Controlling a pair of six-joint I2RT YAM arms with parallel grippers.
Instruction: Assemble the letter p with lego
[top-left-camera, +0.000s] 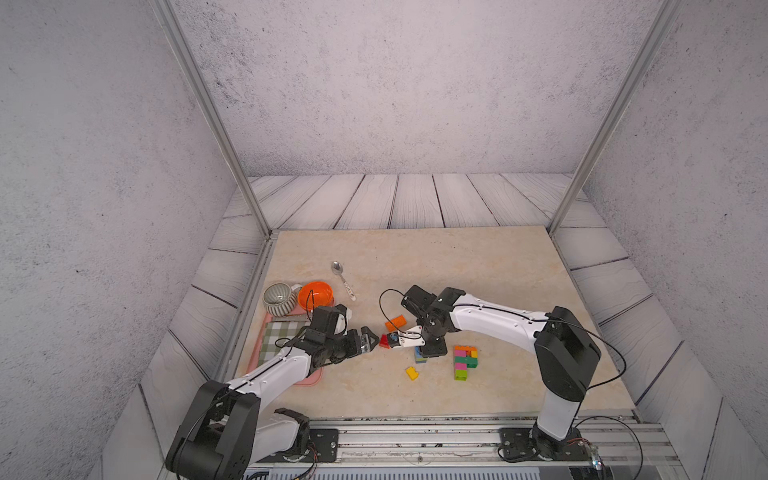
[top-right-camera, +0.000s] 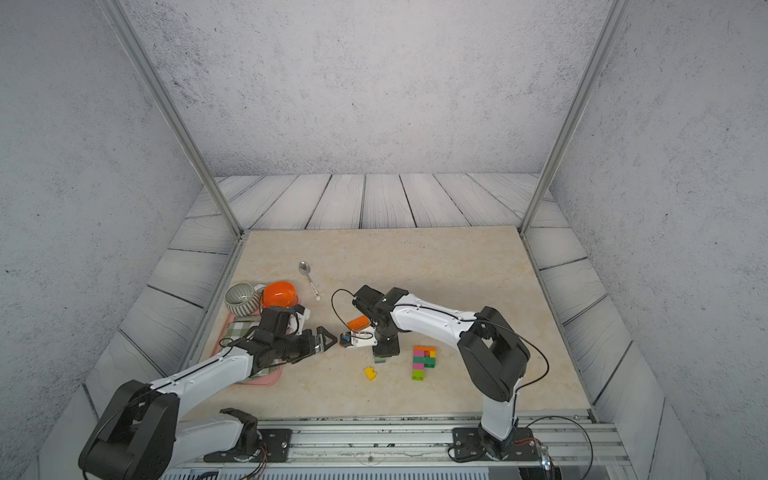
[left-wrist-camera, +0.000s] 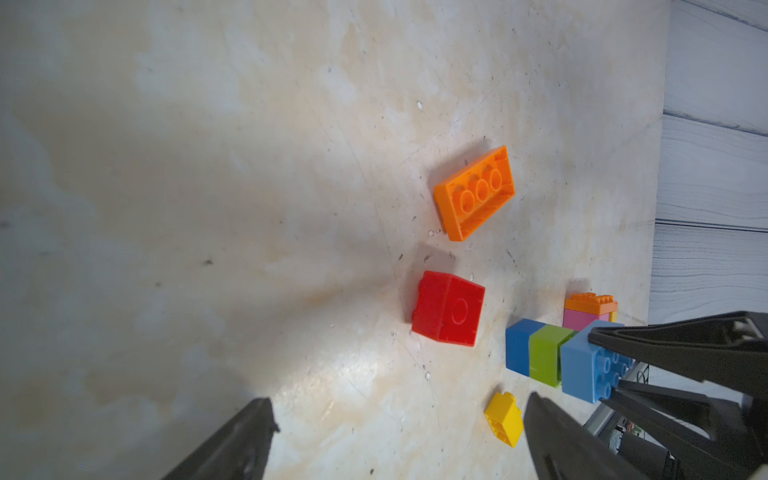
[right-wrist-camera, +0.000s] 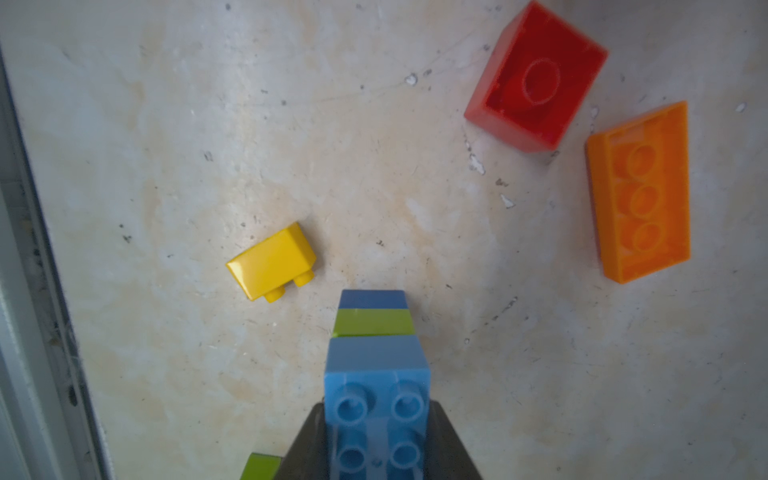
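My right gripper is shut on a light blue brick (right-wrist-camera: 376, 356), studs facing the wrist camera. Directly under that brick a green brick (left-wrist-camera: 548, 354) and a dark blue brick (left-wrist-camera: 522, 347) form a small stack; whether light blue and green are pressed fully together I cannot tell. My left gripper stands open with nothing between its fingers. Ahead of it lie a red brick (left-wrist-camera: 460, 310) and an orange brick (left-wrist-camera: 478, 194), both showing their hollow undersides. A small yellow brick (right-wrist-camera: 272, 261) rests on its side. Right of the right gripper sits a multicoloured brick assembly (top-left-camera: 461, 364).
At the left are a pink tray (top-left-camera: 308, 380) with a checked cloth (top-left-camera: 280, 332), a striped cup (top-left-camera: 280, 299) and an orange bowl (top-left-camera: 316, 294). A spoon (top-left-camera: 342, 278) lies behind them. The table's rear and right parts are clear.
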